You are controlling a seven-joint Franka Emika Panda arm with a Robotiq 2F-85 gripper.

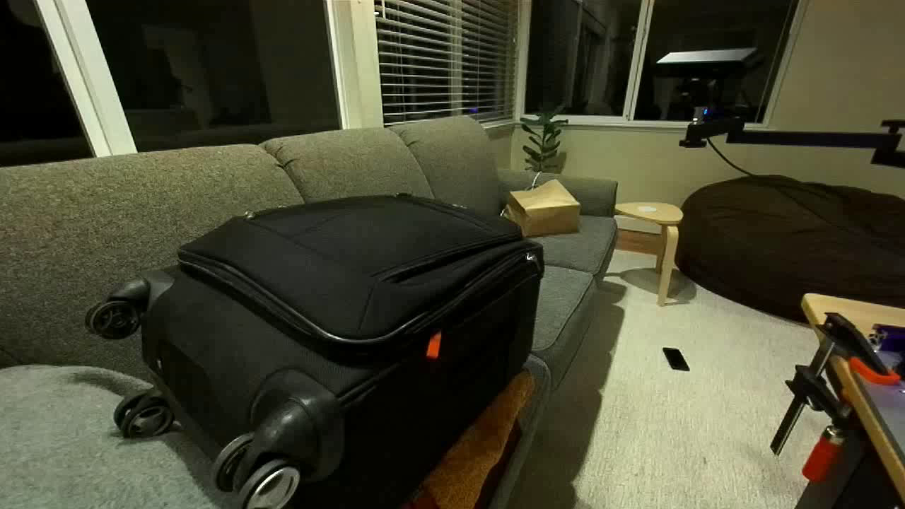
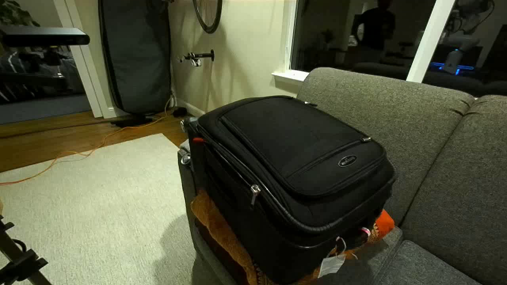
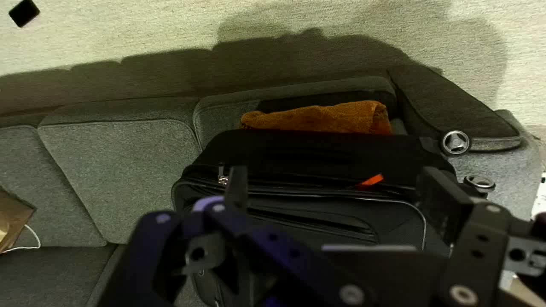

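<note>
A black soft-sided suitcase lies flat on the grey couch, its wheels over the near armrest in exterior view 1. A zipper pull hangs at its front corner, and an orange tab shows on its side. From the wrist view, my gripper is over the suitcase, its two dark fingers spread wide apart. Nothing is held between them. Whether the fingertips touch the suitcase cannot be told. Neither exterior view shows the gripper directly.
Orange-brown cloth lies partly under the suitcase. A paper bag sits at the couch's far end. Beyond it are a small wooden stool and a dark beanbag. A black phone-like object lies on the otherwise mostly clear carpet.
</note>
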